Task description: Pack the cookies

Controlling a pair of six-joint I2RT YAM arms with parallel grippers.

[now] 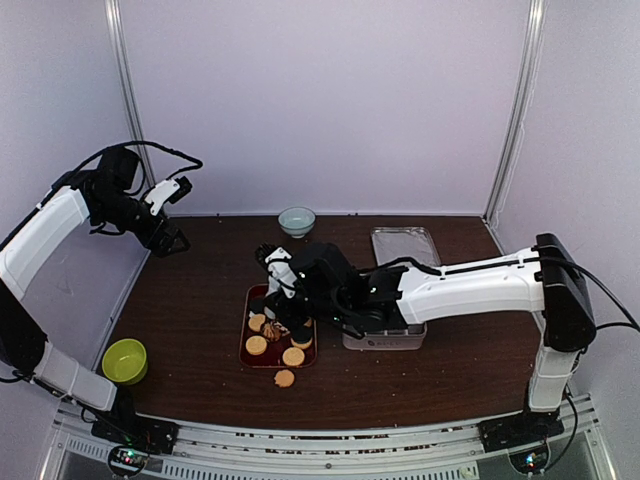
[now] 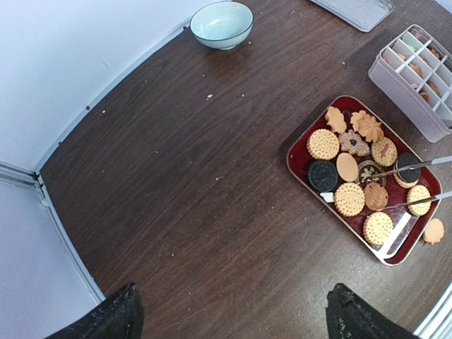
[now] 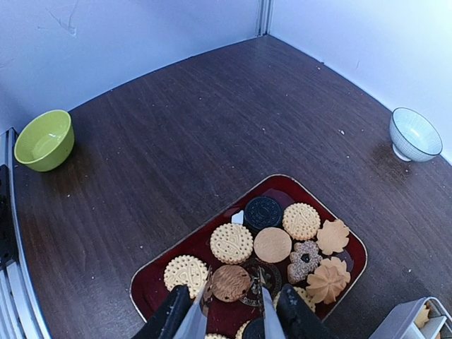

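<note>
A dark red tray [image 2: 318, 198] holds assorted cookies: pale dotted, black, flower-shaped and plain ones. My right gripper is low over the tray, its thin fingertips parted either side of a brown round cookie [image 3: 230, 282]; whether they touch it is unclear. A lilac compartment box [image 2: 402, 92] with some cookies in it stands beside the tray, partly under the right arm in the top view. My left gripper [image 1: 170, 240] hangs open and empty above the table's left side. A loose cookie [image 2: 433, 231] lies just outside the tray.
A light blue bowl [image 1: 297, 222] stands at the back, a green bowl [image 1: 125, 362] at the front left. A clear lid [image 1: 401, 245] lies at the back right. The table's left-middle is bare.
</note>
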